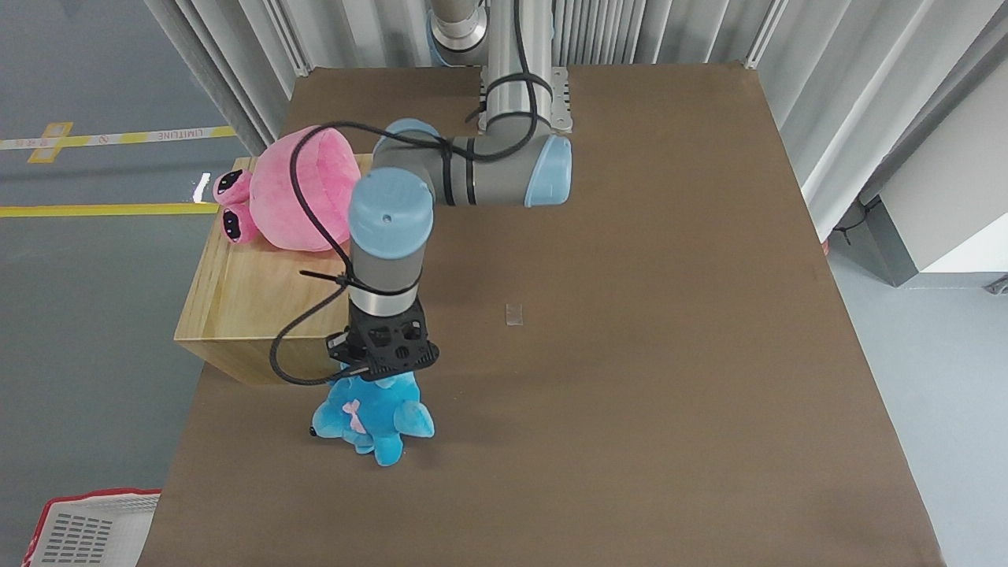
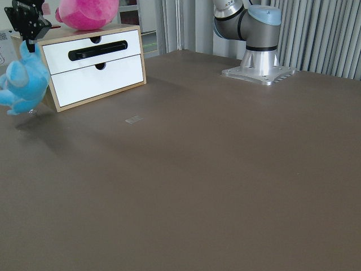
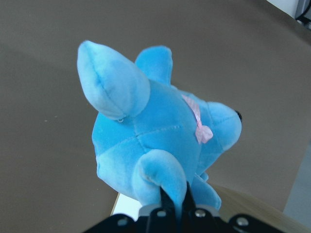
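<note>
A blue plush toy (image 3: 146,121) with a pink bow fills the middle of the wrist view. My gripper is shut on one of its limbs. In the front view the toy (image 1: 379,411) is below the black gripper body, just in front of the wooden drawer box (image 1: 217,283); the fingertips are hidden there. In the left view the toy (image 2: 25,84) hangs from my gripper at the box's near end, slightly raised from the table, its shadow beneath.
A pink plush toy (image 1: 298,208) sits on the box, whose white drawers (image 2: 101,79) face the table. The brown table (image 1: 680,359) is clear to the right. A white basket with red rim (image 1: 94,529) stands off the table at lower left.
</note>
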